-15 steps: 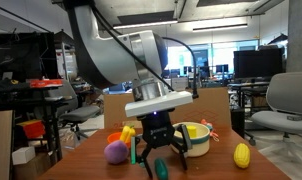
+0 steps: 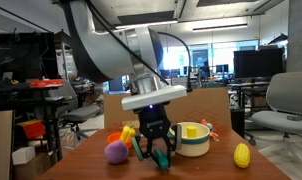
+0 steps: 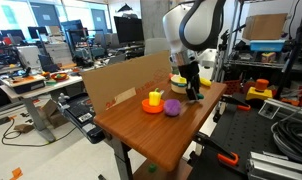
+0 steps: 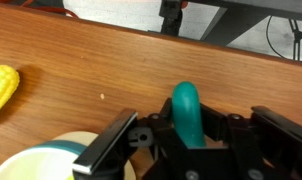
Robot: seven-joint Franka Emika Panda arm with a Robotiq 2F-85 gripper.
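Observation:
Between the dark fingers of my gripper [image 2: 158, 155] stands a small teal-green object [image 2: 163, 160], low over the brown table. In the wrist view the same green object [image 4: 187, 115] reaches out past the fingertips, with a finger close on either side. Whether both fingers press on it does not show. Exterior view 2 has the gripper [image 3: 197, 92] near the right-hand end of the table, the object there too small to make out.
Close behind the gripper is a cream pot [image 2: 196, 147] with a yellow item at its top. A purple ball [image 2: 116, 152] lies to the left, a yellow corn-like piece [image 2: 242, 155] to the right. An orange plate [image 3: 152, 104] carries something yellow. Bare tabletop [image 3: 141, 126] surrounds these.
The green object now appears slightly higher in exterior view 1, and my gripper has shifted a little. The fingers look nearer together than a second ago. Other items have stayed put.

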